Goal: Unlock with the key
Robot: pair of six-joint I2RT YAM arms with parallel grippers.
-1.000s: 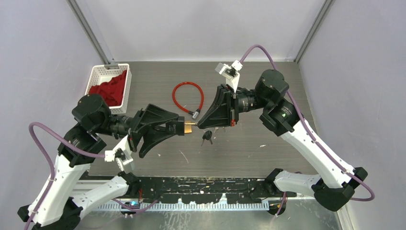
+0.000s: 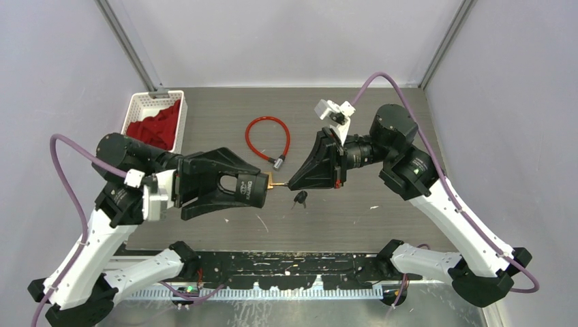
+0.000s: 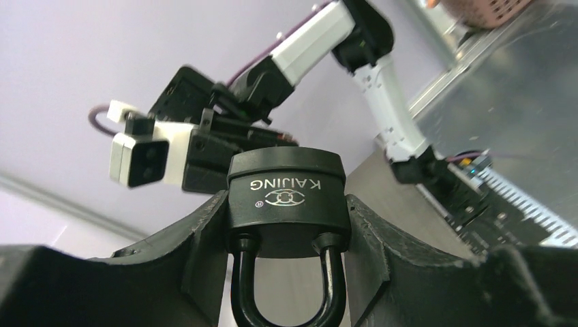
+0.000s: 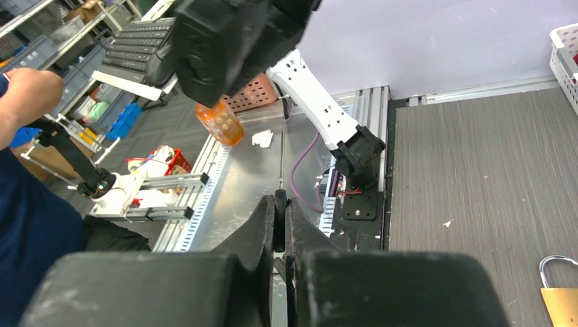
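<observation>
A black KAIJING padlock (image 3: 286,201) is clamped between the fingers of my left gripper (image 2: 247,189), its dark shackle pointing back toward the wrist in the left wrist view. My right gripper (image 2: 293,184) faces it from the right, shut on a thin key (image 4: 281,160). The key's blade points toward the padlock in the top view, and its dark head is between the fingertips. In the right wrist view the blade shows along its length, with a dark blurred shape above and apart from it. The padlock's keyhole is hidden. A second black-headed key (image 2: 300,197) shows below the right fingertips.
A brass padlock (image 4: 561,306) lies on the grey table, partly behind the black padlock in the top view. Farther back is a red cable lock (image 2: 286,136). A white basket (image 2: 180,129) with red cloth stands back left. The right part of the table is clear.
My left gripper has tilted and the padlock looks larger, nearer the top camera, and slightly lower in view. My right gripper has shifted slightly right and down with the key. Both grippers stay shut.
</observation>
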